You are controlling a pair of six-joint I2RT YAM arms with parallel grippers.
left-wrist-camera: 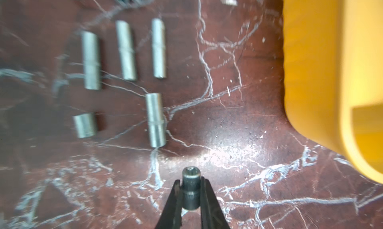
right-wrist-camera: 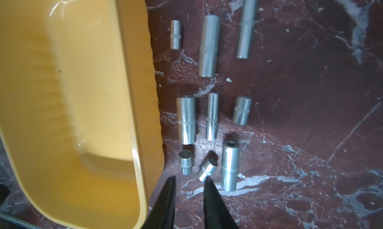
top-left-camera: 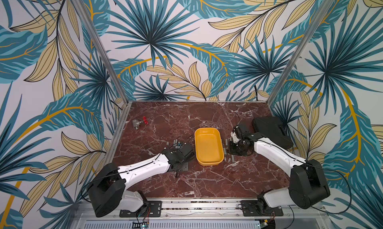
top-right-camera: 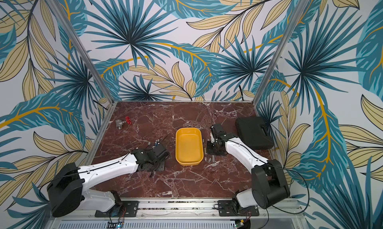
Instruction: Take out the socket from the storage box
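Note:
The yellow storage box stands empty in the middle of the table. In the left wrist view my left gripper is shut on a small dark socket, low over the table left of the box. Silver sockets lie loose on that side. In the right wrist view my right gripper is part open, nothing seen between its fingers, above several silver sockets beside the box's right wall.
A black case lies at the back right. A small metal object with a red part sits at the back left. The table's front strip is clear.

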